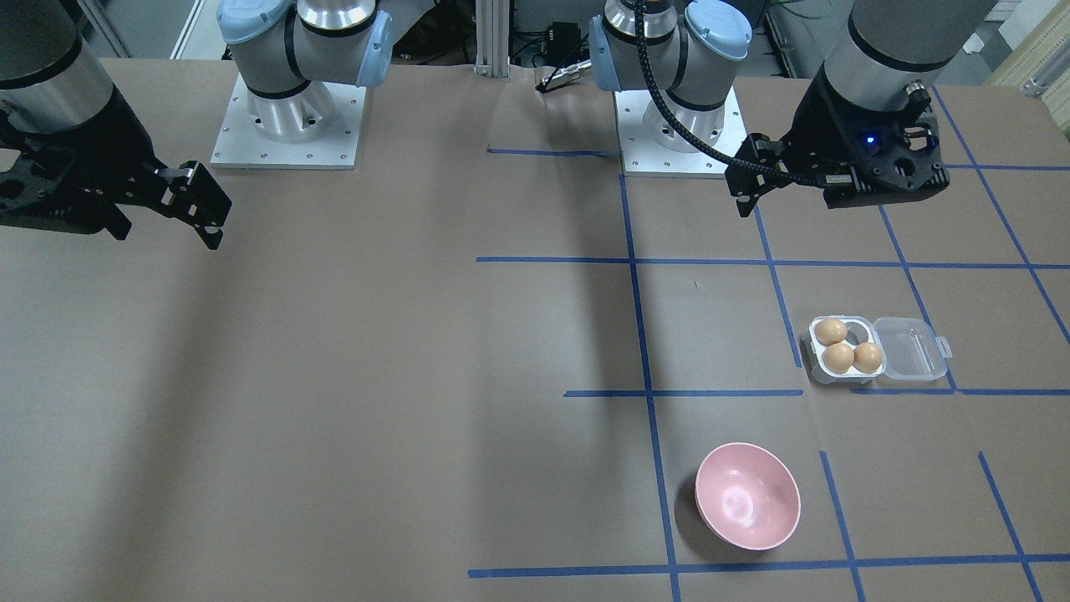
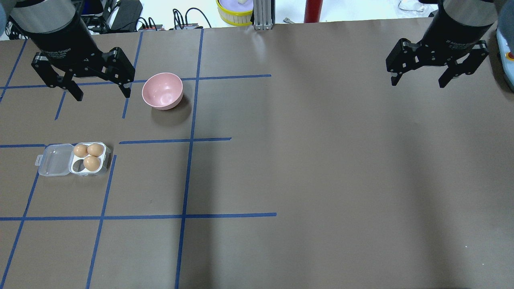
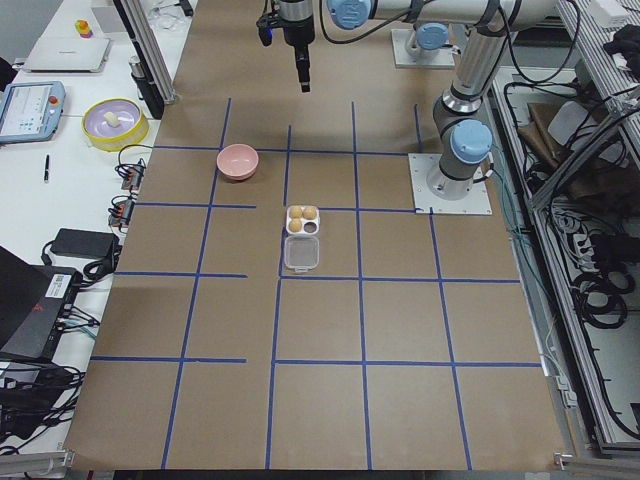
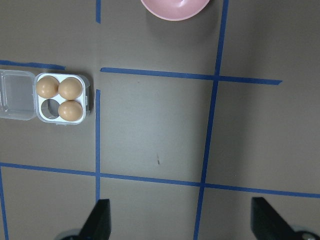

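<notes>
An open clear egg carton (image 1: 844,349) holds three brown eggs and one empty slot, its lid (image 2: 55,160) folded out flat beside it. A pink bowl (image 1: 747,493) stands empty on the table, apart from the carton; both also show in the left wrist view, the bowl (image 4: 175,6) cut off at the top. My gripper hangs high above the table, its two dark fingers far apart at the bottom of the wrist view, nothing between them.
A second arm with a black gripper also hangs over the table in the front and top views. The tan table (image 2: 337,168) is marked with blue tape lines and is otherwise largely clear. Equipment and cables line the edges.
</notes>
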